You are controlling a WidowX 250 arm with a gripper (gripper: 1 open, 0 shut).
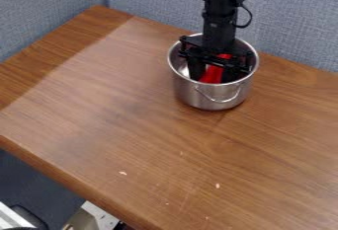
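Observation:
A steel pot (209, 95) with a thin wire handle stands near the back of the wooden table, right of centre. A red object (211, 74) is inside it. My black gripper (214, 60) reaches down from the top into the pot, over and around the red object; its fingertips are too dark and small to tell whether they hold it.
The wooden table (106, 125) is bare to the left and in front of the pot. Padded grey walls (297, 27) stand behind. A dark gap with some hardware and cables lies at the lower left edge.

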